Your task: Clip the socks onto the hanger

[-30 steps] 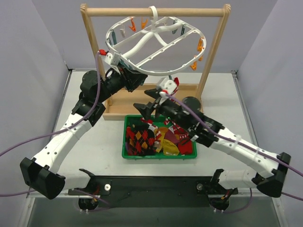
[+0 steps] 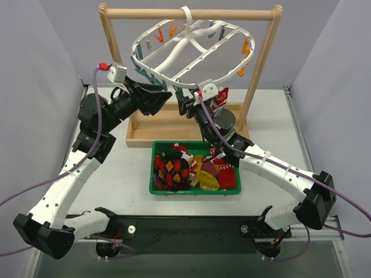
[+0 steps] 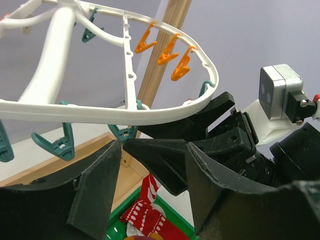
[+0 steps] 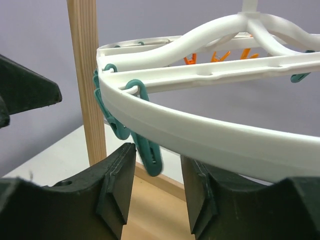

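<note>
The white round hanger [image 2: 191, 81] carries teal and orange clips on its rim. My left gripper stands open beneath the near rim, nothing between its fingers, with teal clips [image 3: 60, 145] just beyond it. My right gripper is at the rim too, its fingers apart on either side of a hanging teal clip [image 4: 150, 155]; whether they touch it I cannot tell. The socks [image 2: 168, 171] lie in a green tray [image 2: 197, 192]; a red and white sock [image 3: 152, 220] shows below the hanger.
A wooden frame [image 2: 261, 52] holds the hanger over a wooden box [image 2: 145, 133]. Both arms are close together at the hanger's front. White table surface [image 2: 269, 127] is clear at either side.
My left gripper has moved left and slightly back from the front clips. My right gripper has moved back and to the right, up to the hanger's rim.
</note>
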